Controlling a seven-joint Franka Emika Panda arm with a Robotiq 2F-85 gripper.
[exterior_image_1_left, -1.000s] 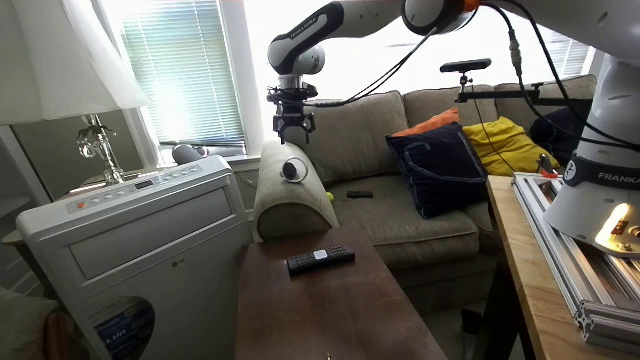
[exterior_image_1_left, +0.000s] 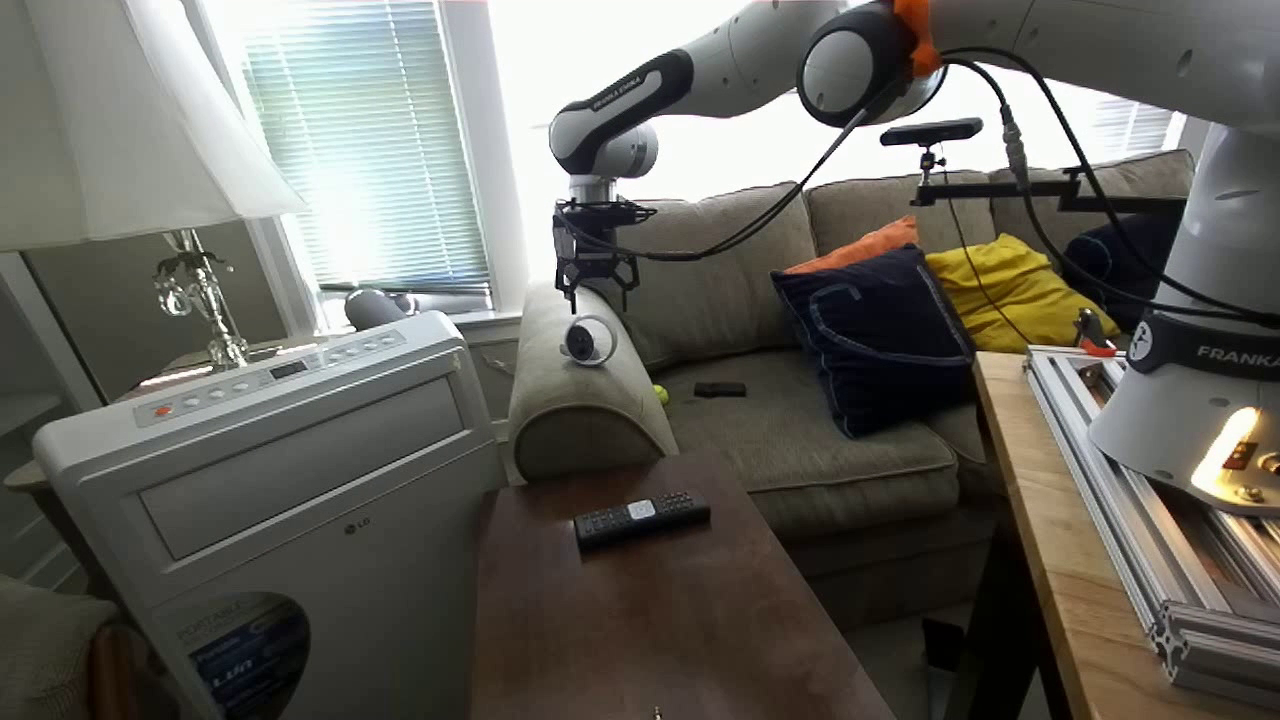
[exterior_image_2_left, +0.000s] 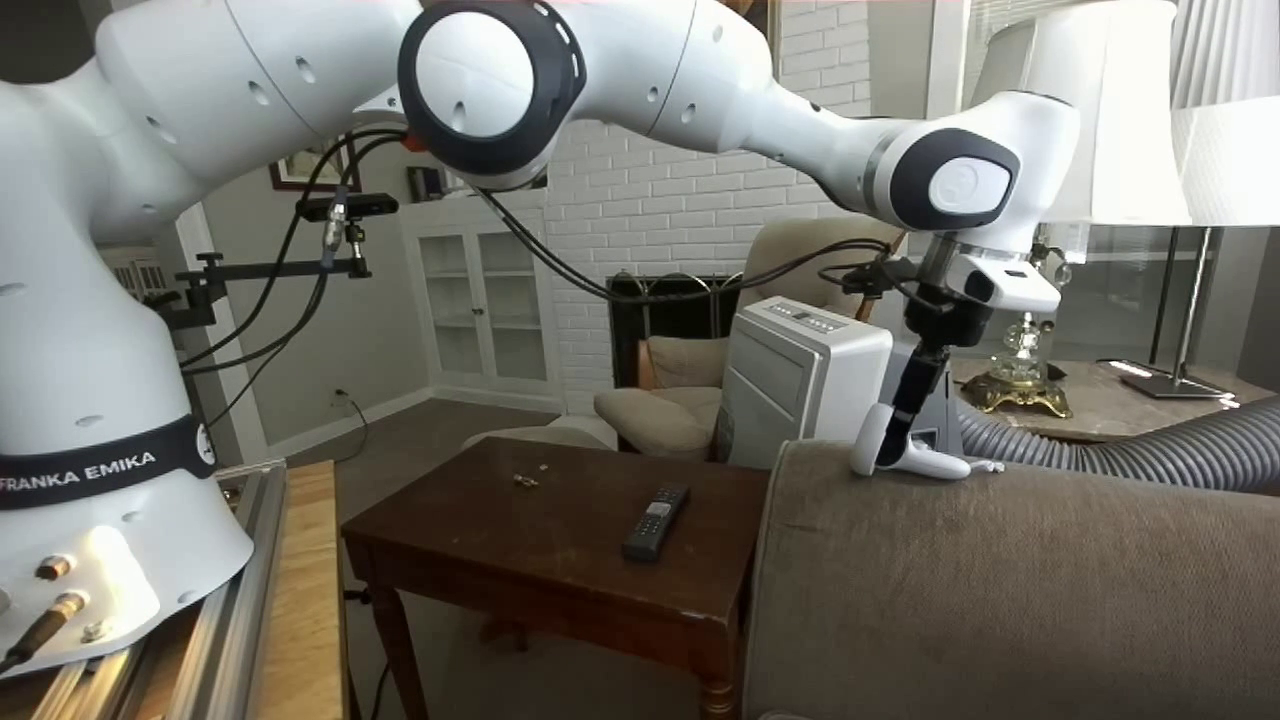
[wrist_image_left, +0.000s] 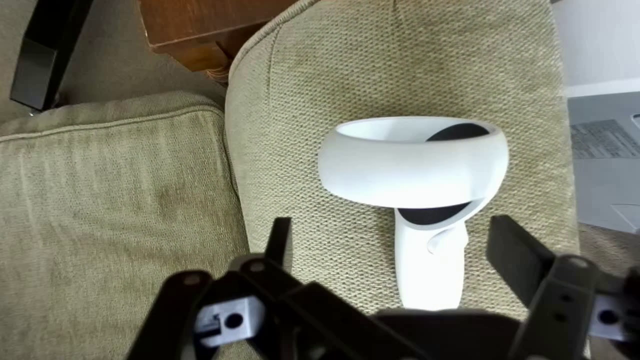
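Note:
A white VR controller (wrist_image_left: 414, 174) with a broad ring and a short handle rests on the beige sofa arm (wrist_image_left: 336, 72). In the wrist view, my open gripper has one finger on either side of the handle's line, with clear space to both. The ring lies beyond the fingertips. From exterior view 1, the gripper (exterior_image_1_left: 599, 302) hangs just above the controller (exterior_image_1_left: 588, 341). In exterior view 2 the fingers overlap the controller (exterior_image_2_left: 942, 461), and whether they touch it cannot be told.
A wooden table (exterior_image_1_left: 648, 600) with a black remote (exterior_image_1_left: 642, 518) stands by the sofa arm. Another dark remote (exterior_image_1_left: 720, 389) and a yellow-green ball (exterior_image_1_left: 661, 394) lie on the seat. A white portable air conditioner (exterior_image_1_left: 300, 480) borders the arm's other side.
My gripper has come down and shifted slightly right in exterior view 1, closer to the controller. The controller has stayed in place.

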